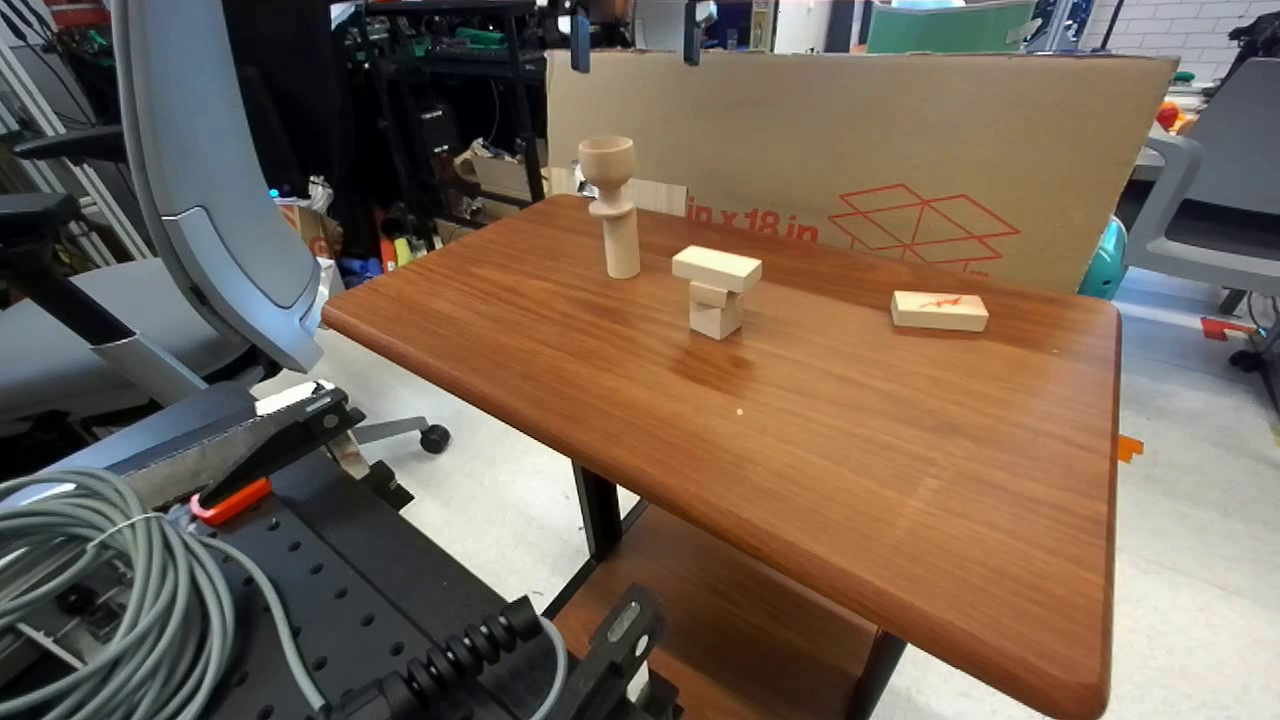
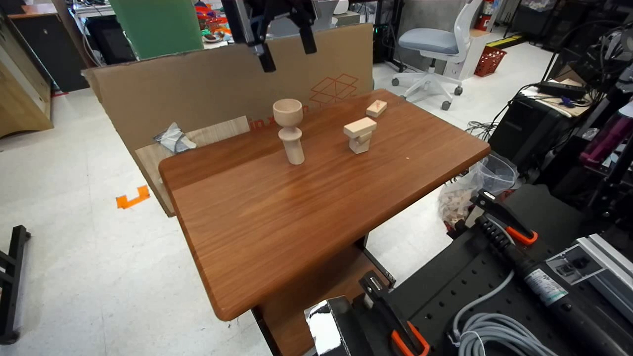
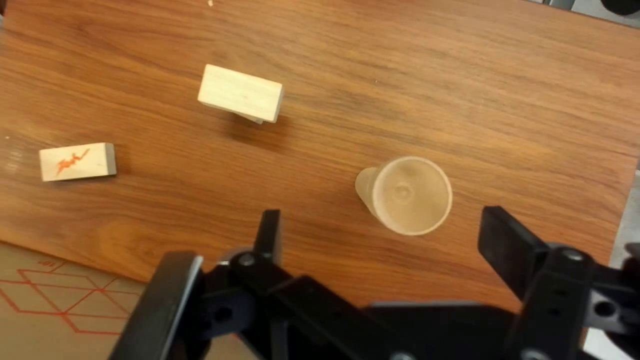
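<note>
A tall pale wooden piece stands upright on the table, a cup (image 1: 607,162) on top of a cylinder (image 1: 621,245); in the wrist view the cup's round opening (image 3: 412,195) faces up. My gripper (image 2: 286,54) is open above and apart from it, nothing between its fingers; only the fingertips show at the top edge of exterior view 1. Right of the cup piece in that view stands a small stack of wooden blocks, with a flat block (image 1: 717,268) lying across the top and a cube (image 1: 716,317) at the bottom. Another block (image 1: 939,311) with an orange mark lies alone farther right.
Along the table's back side stands a large cardboard sheet (image 2: 196,98). Much of the wooden table (image 1: 840,468) toward its front edge is bare. A thin pale board (image 2: 219,131) leans near the back edge.
</note>
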